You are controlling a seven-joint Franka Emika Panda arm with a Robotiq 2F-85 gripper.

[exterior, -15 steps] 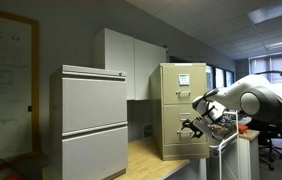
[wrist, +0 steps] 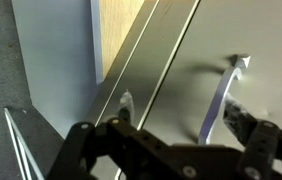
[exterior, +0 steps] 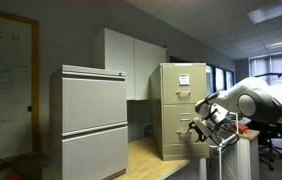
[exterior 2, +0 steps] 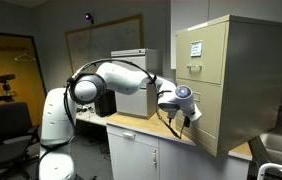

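Note:
A tan filing cabinet (exterior: 185,80) stands on the wooden counter, its drawers all looking closed. At its lower drawer front is my gripper (exterior: 194,130), which also shows in front of the cabinet in the second exterior view. Seen from the wrist, the gripper is open, its fingers spread wide. A curved metal drawer handle (wrist: 219,100) lies in the span between them, much closer to the right-hand finger. Whether that finger touches the handle, I cannot tell. Another handle (exterior: 185,94) is on the drawer above.
A grey two-drawer cabinet (exterior: 93,108) stands on the left. White cupboards (exterior: 130,62) hang on the wall behind. The wooden counter (exterior: 141,160) is bare between the cabinets. White drawers (exterior 2: 131,158) sit beneath it.
My gripper has shifted slightly to the right along the lower drawer front in the first exterior view. The cabinet and its drawers look unchanged.

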